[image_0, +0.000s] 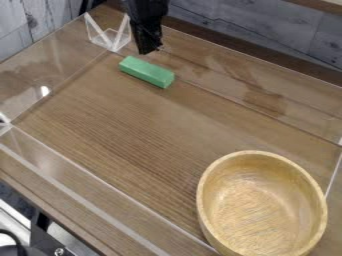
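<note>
A black gripper (150, 44) hangs at the top of the view, above and just behind a green block (146, 72) that lies on the wooden table (120, 140). Whether its fingers are open or shut is too small and dark to tell.
A large empty beige bowl (261, 208) sits at the front right. Clear plastic pieces (110, 32) are at the back left. The middle of the table is clear. The table's edge runs along the lower left.
</note>
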